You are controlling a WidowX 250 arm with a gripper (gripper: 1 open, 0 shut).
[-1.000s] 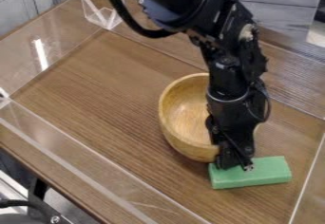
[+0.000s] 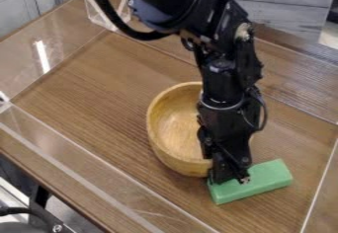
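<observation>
My black gripper (image 2: 224,166) reaches down over the right side of a wooden bowl (image 2: 173,119), its fingertips low at the bowl's front rim and the top of a green block (image 2: 268,180). The block lies on the table against the bowl's front right. Whether the fingers have anything between them is hidden by the dark wrist and fingers.
The wooden table (image 2: 93,104) is clear to the left of the bowl. A clear plastic piece (image 2: 103,10) sits at the far back left. Table edges run along the lower left and at the back, by a grey board (image 2: 284,10).
My gripper and the bowl have shifted left. The green block has moved left too and now sits more tilted, its right end higher in view.
</observation>
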